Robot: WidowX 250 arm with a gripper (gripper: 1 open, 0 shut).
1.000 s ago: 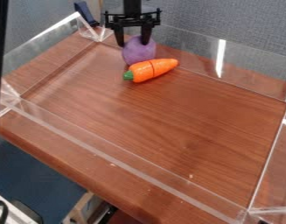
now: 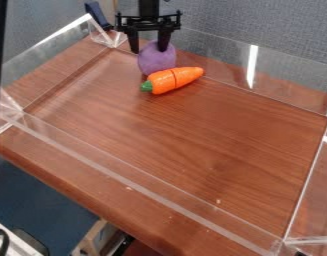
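Note:
At the back of the wooden tray floor, my black gripper (image 2: 148, 43) hangs with its fingers down at the top of a purple round object (image 2: 156, 61), which looks like a toy vegetable. One finger is at its left side, the other near its upper right. Whether they grip it is unclear. An orange toy carrot (image 2: 174, 79) with a green tip lies just in front of the purple object.
Clear acrylic walls (image 2: 259, 64) surround the wooden floor (image 2: 179, 150), whose middle and front are empty. A grey wall stands behind.

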